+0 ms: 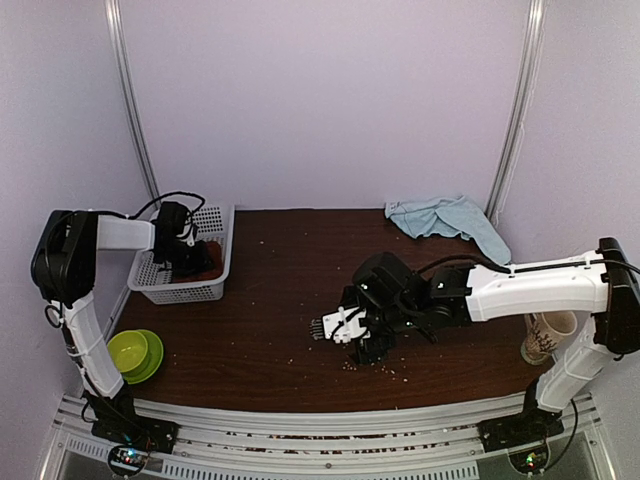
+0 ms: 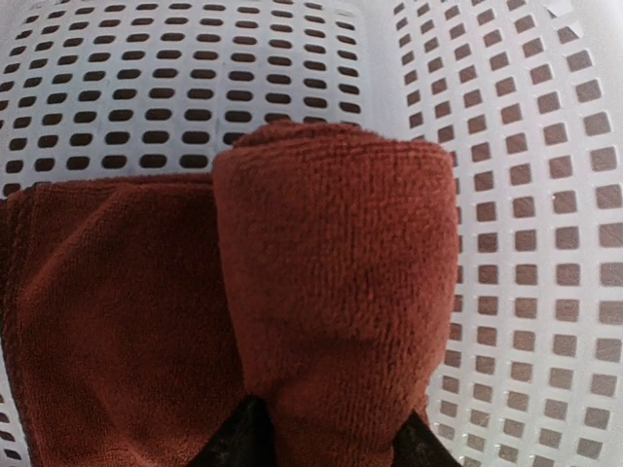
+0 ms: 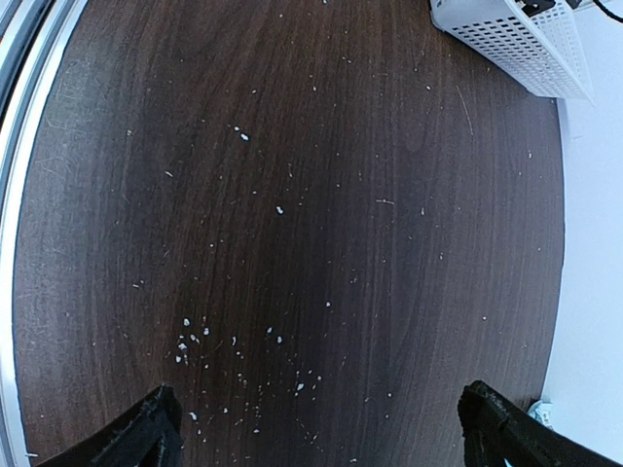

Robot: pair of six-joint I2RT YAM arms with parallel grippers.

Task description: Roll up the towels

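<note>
A dark red towel (image 2: pixel 117 302) lies in the white perforated basket (image 1: pixel 180 292) at the back left, with a thicker folded red piece (image 2: pixel 336 263) along its right side. My left gripper (image 1: pixel 190 260) is down in the basket at that piece; its fingers show darkly at the lower edge of the wrist view around the cloth, and I cannot tell whether they grip it. My right gripper hovers open over the bare table, nothing between its fingers. A light blue cloth (image 1: pixel 440 218) lies crumpled at the back right.
Green plate and bowl (image 1: pixel 130 352) sit at the front left. A patterned mug (image 1: pixel 545 335) stands at the right, partly behind the right arm. The table's middle (image 1: pixel 290 270) is clear apart from scattered crumbs.
</note>
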